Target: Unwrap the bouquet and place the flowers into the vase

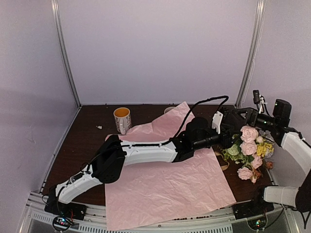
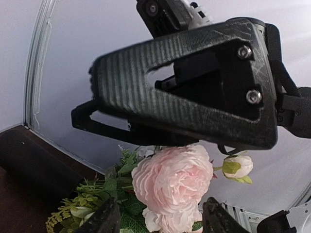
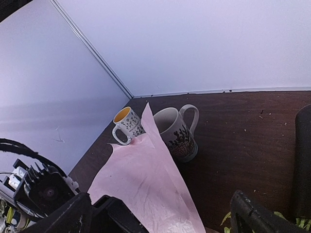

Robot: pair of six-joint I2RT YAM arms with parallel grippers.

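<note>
Pink, yellow and green flowers (image 1: 251, 154) lie in a bunch at the table's right side. A large pink bloom (image 2: 172, 177) fills the lower middle of the left wrist view. My left gripper (image 1: 230, 138) stands open at the bunch's left edge, the blooms showing beyond its fingers. Above the flowers, my right gripper (image 1: 239, 113) is open and empty; one of its fingers (image 2: 146, 73) looms close in the left wrist view. A black rounded object (image 2: 34, 160), perhaps the vase, lies on the table behind the flowers. It shows at the right wrist view's edge and is partly hidden from above.
Pink paper (image 1: 170, 194) covers the middle of the table. An orange-lined mug (image 1: 122, 119) stands at the back left, and a white mug (image 3: 177, 133) is partly behind the raised paper. My two grippers are close together. Bare dark table shows at left.
</note>
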